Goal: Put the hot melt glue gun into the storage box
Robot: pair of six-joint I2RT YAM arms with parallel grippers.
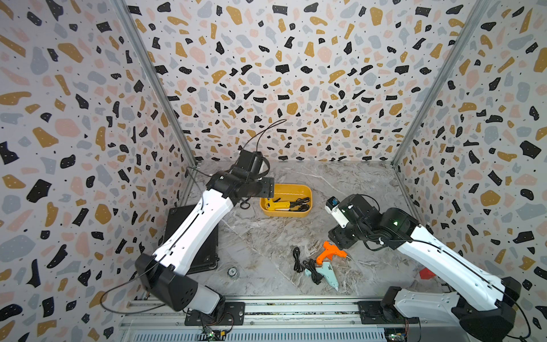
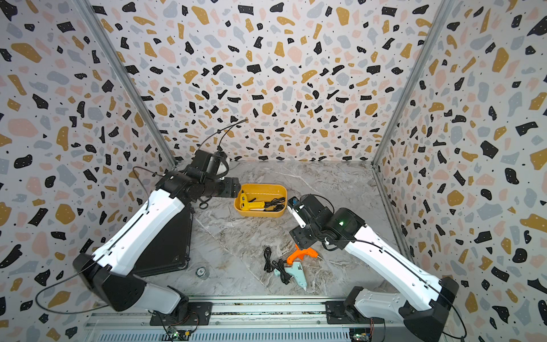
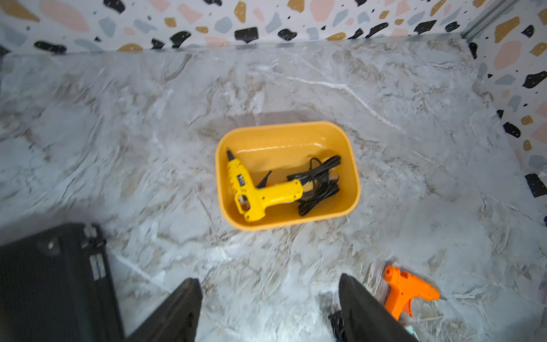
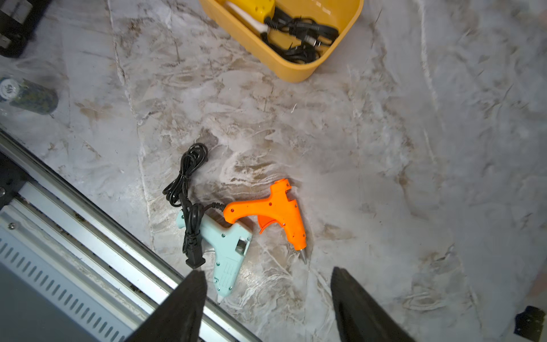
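Note:
The yellow storage box (image 3: 285,136) holds a yellow glue gun (image 3: 263,196) and black cables. An orange glue gun (image 4: 280,211) and a light-blue glue gun (image 4: 230,250) lie on the front of the table, their black cables (image 4: 191,165) bundled beside them. My left gripper hangs above and left of the box, its fingers apart and empty. My right gripper hovers over the orange and light-blue guns, open with nothing between its fingers.
A black case (image 3: 48,279) lies along the left side. A small wrapped stack of poker chips stands at the front left. The marble table (image 3: 433,171) is clear to the right of the box and behind it.

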